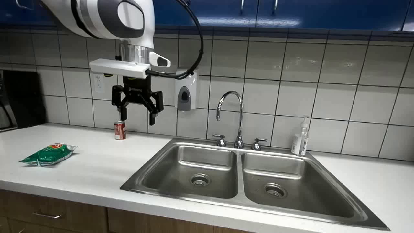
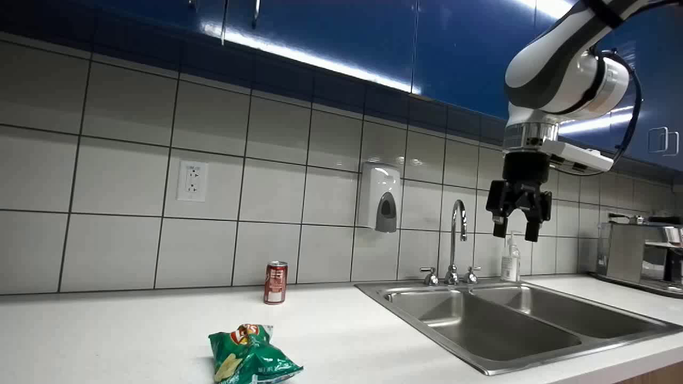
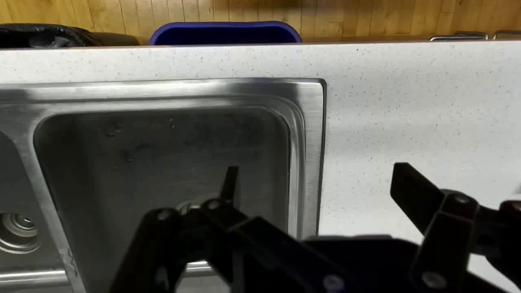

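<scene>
High over the counter, my gripper [image 1: 137,118] hangs open and empty, fingers pointing down. From above, in the wrist view, its spread fingers [image 3: 415,195] straddle the sink's side rim and the bare counter. On the counter by the tiled wall stands a small red can [image 2: 276,282], upright; in the first exterior view the can [image 1: 120,130] appears below one finger, though the second exterior view shows the gripper [image 2: 516,233] well to its right. A green chip bag [image 1: 49,154] lies nearer the counter's front, left of the sink. Neither item shows in the wrist view.
A double-basin steel sink [image 1: 239,174] with a tall faucet [image 1: 240,116] fills the counter's middle, both basins empty. A pump bottle [image 1: 301,138] stands behind it. A soap dispenser [image 2: 380,197] is wall-mounted; blue cabinets [image 1: 330,13] hang above. White counter [image 1: 97,163] is clear left of the sink except for the can, the chip bag and a black appliance at the far left end.
</scene>
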